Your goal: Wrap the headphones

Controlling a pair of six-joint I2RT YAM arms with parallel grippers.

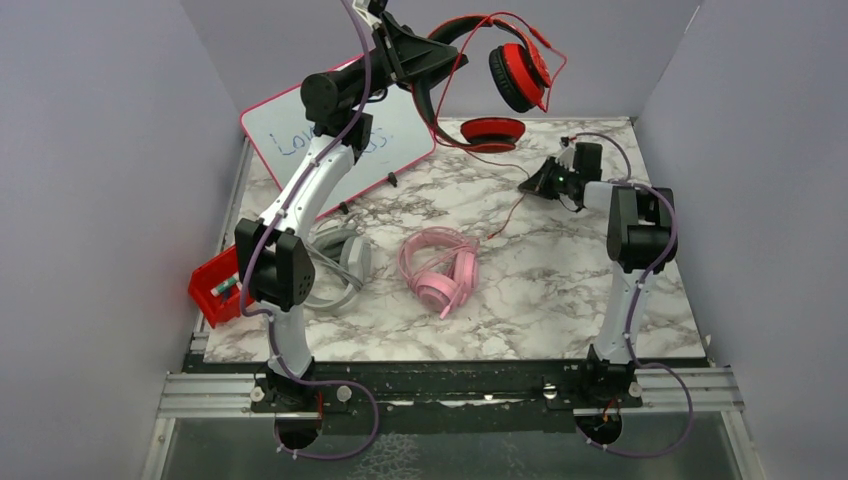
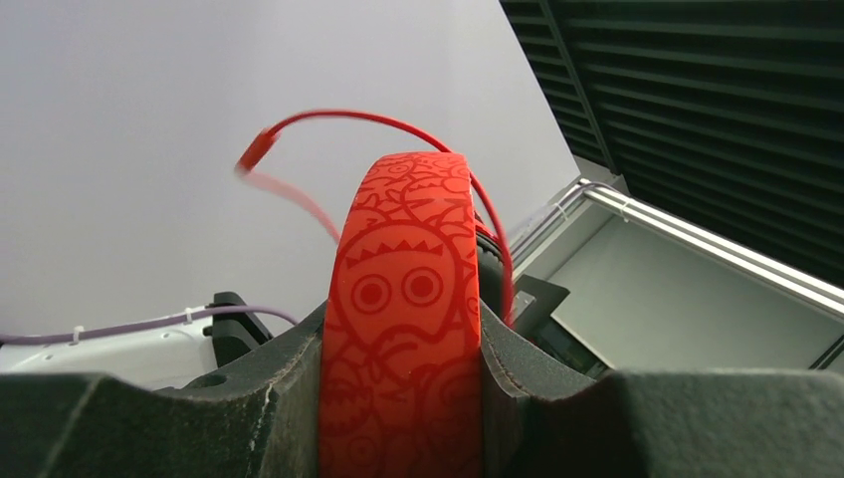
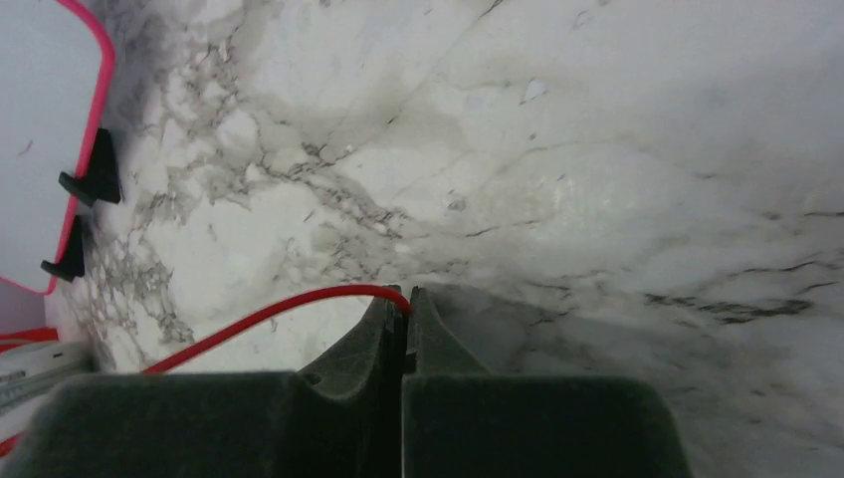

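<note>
Red headphones [image 1: 524, 72] hang high at the back centre, my left gripper [image 1: 450, 66] shut on their band; in the left wrist view the red patterned band [image 2: 398, 289] fills the space between its fingers. A red cable loops over the headphones and runs down to my right gripper [image 1: 534, 188], low over the table and shut on it near the tips, as the right wrist view shows with the cable [image 3: 328, 292]. The cable's loose end hangs below that gripper toward the table.
Pink headphones [image 1: 440, 285] lie at the table's centre, grey headphones [image 1: 355, 260] left of them. A red bin [image 1: 210, 290] is at the left edge, a whiteboard [image 1: 330, 150] at the back left. The table's right front is clear.
</note>
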